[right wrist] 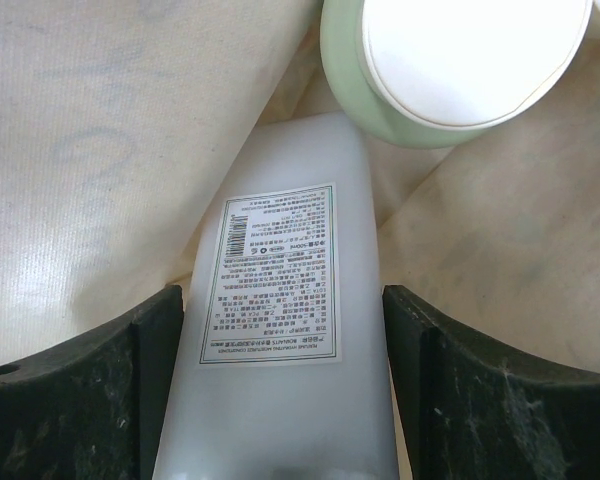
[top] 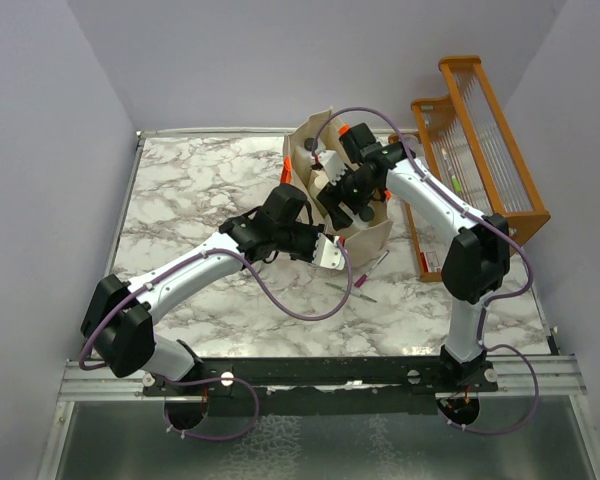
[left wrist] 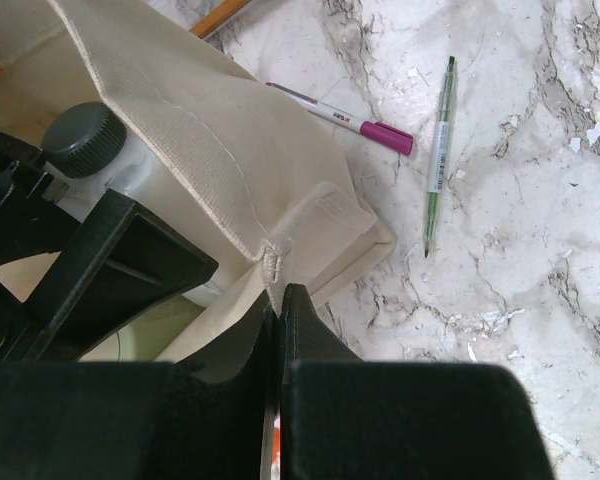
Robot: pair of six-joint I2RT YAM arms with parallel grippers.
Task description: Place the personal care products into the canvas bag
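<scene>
The cream canvas bag (top: pixel 370 243) stands at centre back with bottles inside. My left gripper is shut on the bag's near edge, whose seam runs between the fingers. My right gripper is inside the bag, part open around a pale grey bottle (right wrist: pixel 270 400) with a printed label; whether the fingers grip it cannot be told. A pale green container with a white lid (right wrist: pixel 460 60) lies just beyond that bottle. In the left wrist view a dark-capped bottle (left wrist: pixel 85 140) is partly hidden behind the right gripper.
A wooden rack (top: pixel 520 222) stands at the right. A purple-capped pen (left wrist: pixel 385 135) and a green pen (left wrist: pixel 440 150) lie on the marble table in front of the bag. The table's left half is largely clear.
</scene>
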